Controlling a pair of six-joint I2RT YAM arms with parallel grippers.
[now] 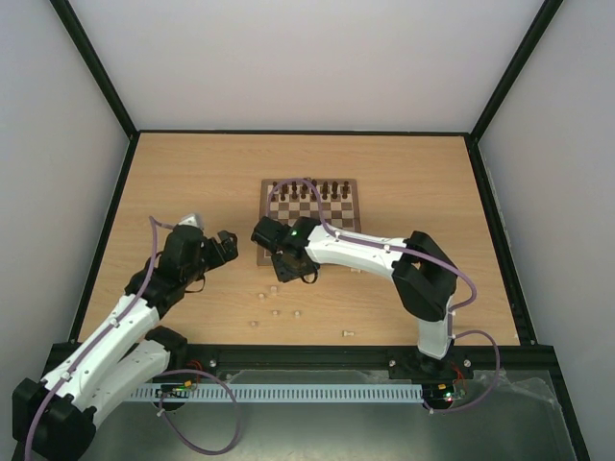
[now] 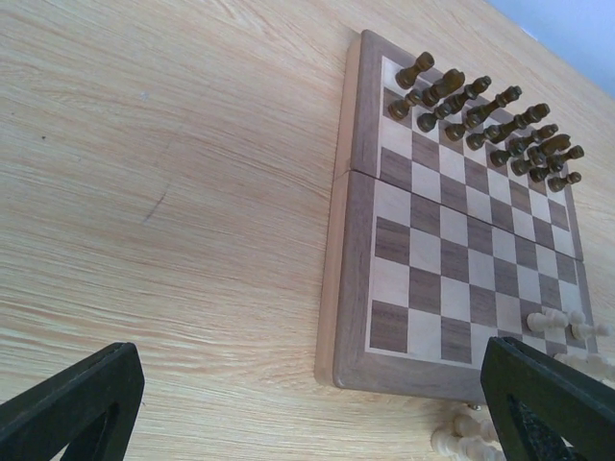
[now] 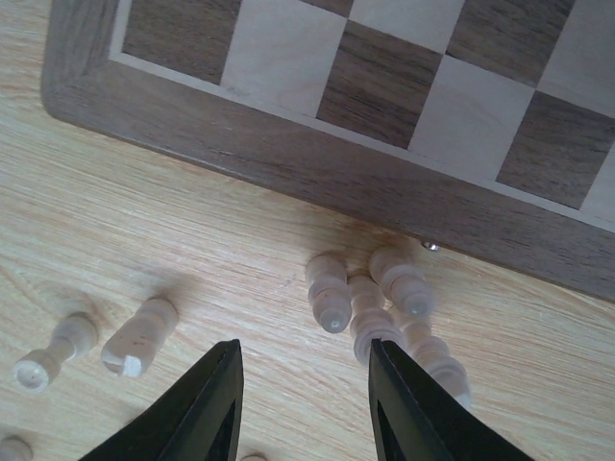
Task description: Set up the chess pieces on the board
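Observation:
The chessboard [image 1: 261, 226] lies mid-table, partly covered by the right arm in the top view. Dark pieces [image 2: 485, 110] fill its far two rows. In the left wrist view some white pieces [image 2: 553, 320] stand at the board's near right part. Along the near edge, a tight cluster of white pieces [image 3: 368, 322] stands on the table. My right gripper is open above the table, the cluster just beyond its right finger, nothing held. My left gripper hangs open left of the board, with nothing held between its fingers.
Loose white pieces [image 3: 141, 336] are scattered on the table in front of the board, one [image 1: 348, 333] farther right near the front edge. Free table [image 1: 413, 182] stretches right of the board, and the left side is mostly clear.

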